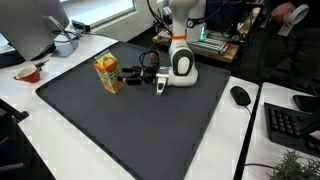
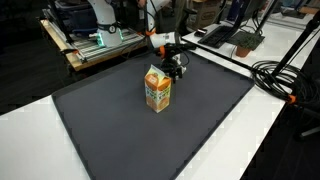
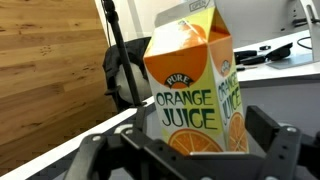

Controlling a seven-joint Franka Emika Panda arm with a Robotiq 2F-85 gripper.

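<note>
An orange juice carton (image 3: 197,90) stands upright on the dark mat, its printed front facing the wrist camera. In exterior view 1 the same carton (image 1: 108,73) is at the mat's far left part. My gripper (image 1: 126,77) is low over the mat, its fingers pointing level at the carton. In the wrist view the gripper is open, with fingers on both sides of the carton's lower part. Whether either finger touches the carton cannot be told. In exterior view 2 the carton (image 2: 158,90) hides much of the gripper.
The dark mat (image 1: 130,130) is clear in front of the carton. A red cup (image 1: 29,73) sits on the white table at the left. A mouse (image 1: 240,96) and a keyboard (image 1: 292,124) lie to the right. Coiled cable (image 2: 278,75) rests beyond the mat.
</note>
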